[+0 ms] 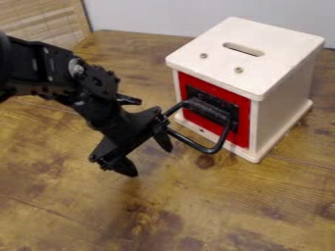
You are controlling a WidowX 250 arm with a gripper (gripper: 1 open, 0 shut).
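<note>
My black gripper [145, 157] hangs low over the wooden table at left of centre, tilted down, its two fingers apart with nothing seen between them. To its right stands a cream wooden box [279, 108] with a red front panel [195, 84], a slot and two small knobs on top. A black U-shaped handle [207, 149] sticks out from the panel toward me; its near left corner is at the upper side of my gripper, and I cannot tell whether they touch.
The wooden table [78, 206] is clear in the foreground and to the right. A light wooden board [39, 20] stands at the back left.
</note>
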